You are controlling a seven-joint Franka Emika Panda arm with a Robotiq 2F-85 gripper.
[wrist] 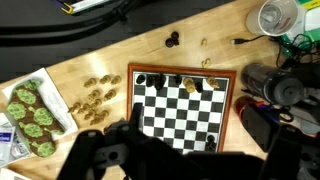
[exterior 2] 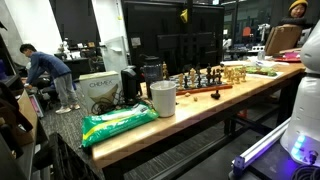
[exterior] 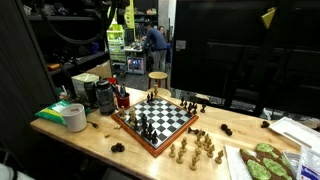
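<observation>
A chessboard (exterior: 160,120) with a brown border lies on the wooden table. Several dark and light pieces stand along its near-left edge, including a black chess piece (exterior: 148,130). Loose light-coloured chess pieces (wrist: 95,98) are grouped beside the board, in the wrist view on its left. High over the board, my gripper stands open, its black fingers wide apart with nothing seen between them. Parts of the board's lower side are covered by the gripper in the wrist view.
A white mug (exterior: 74,117), dark jars (exterior: 105,97) and a green bag (exterior 2: 120,122) crowd one end of the table. Toward the other end are a tray of green-topped brown items (exterior: 265,163) and a white tray (exterior: 297,132). Bare wood (exterior: 245,120) lies between.
</observation>
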